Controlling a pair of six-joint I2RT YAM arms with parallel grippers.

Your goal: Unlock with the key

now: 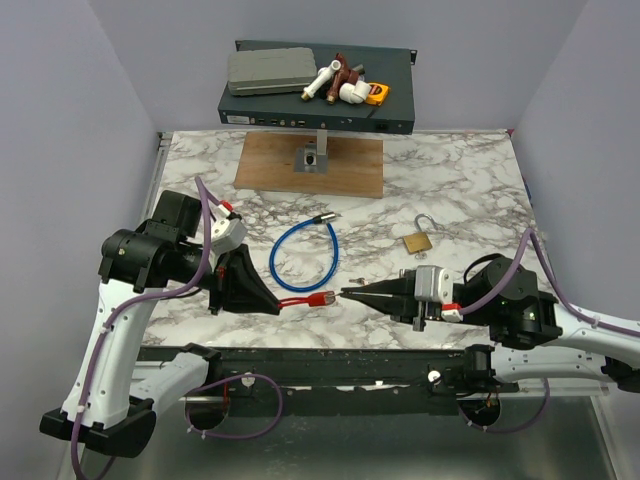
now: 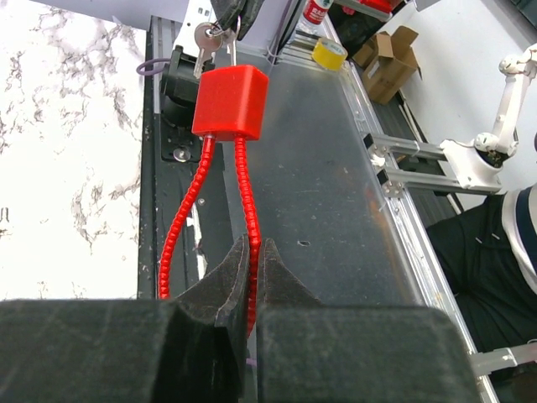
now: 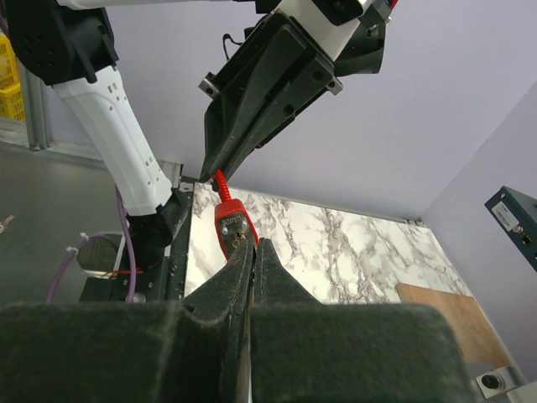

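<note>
My left gripper is shut on the doubled red cable of a padlock. The red lock body [image 2: 231,102] stands out past its fingertips, in the gap between both arms. In the right wrist view the lock's keyhole face [image 3: 238,228], marked 30mm, looks toward my right gripper. That gripper is shut, its tips just in front of the face. From the left wrist view, a thin key [image 2: 233,52] runs between the right fingertips and the lock; a second key [image 2: 209,37] dangles beside it. How deep the key sits cannot be told.
On the marble table lie a blue cable [image 1: 283,247], a brass padlock [image 1: 417,242] with its shackle open, and a small key [image 1: 360,281]. A wooden board [image 1: 262,163] with a metal fitting is at the back. The far right table surface is clear.
</note>
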